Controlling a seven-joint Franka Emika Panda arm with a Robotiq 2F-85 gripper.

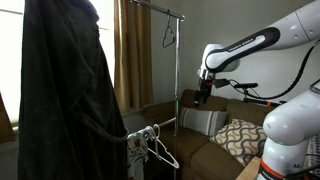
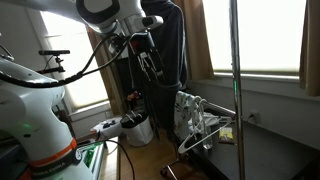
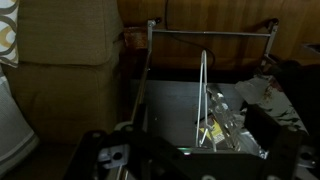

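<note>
My gripper hangs in the air, pointing down, clear of the clothes rack. Its dark fingers stand apart in the wrist view, open, with nothing seen held between them. Below it there, a white hanger shows edge-on as a thin upright line. In the first exterior view, a white hanger hangs at the low rack beside a pale patterned cloth. The second exterior view shows white hangers low beyond the gripper.
A tall metal pole stands near the arm. Dark cloth fills the left of the first exterior view. The brown sofa carries a striped pillow and a patterned pillow. A dark hanger hangs high up.
</note>
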